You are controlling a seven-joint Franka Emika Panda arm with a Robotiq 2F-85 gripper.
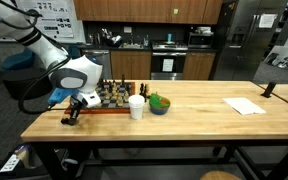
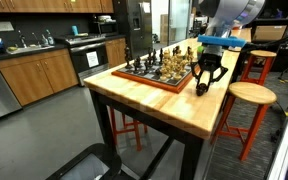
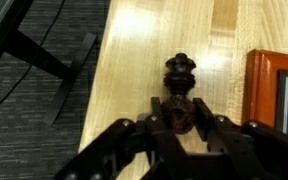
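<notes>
In the wrist view a dark brown chess piece (image 3: 180, 75) lies lengthwise over the bare wood, its round end (image 3: 179, 114) between the fingertips. My gripper is shut on that piece. In exterior view 2 the gripper (image 2: 202, 88) is low at the table's edge, beside the chessboard's red-brown frame, with a dark shape at its tips. From exterior view 1 the gripper (image 1: 72, 115) shows at the table's left end, and the piece is too small to make out. The chessboard (image 2: 168, 78) carries dark and light pieces.
A white cup (image 1: 136, 107) and a bowl with green things (image 1: 159, 104) stand right of the board. Paper (image 1: 244, 105) lies farther right. Wooden stools (image 2: 250, 94) stand by the table's side. Much of the tabletop's middle is clear.
</notes>
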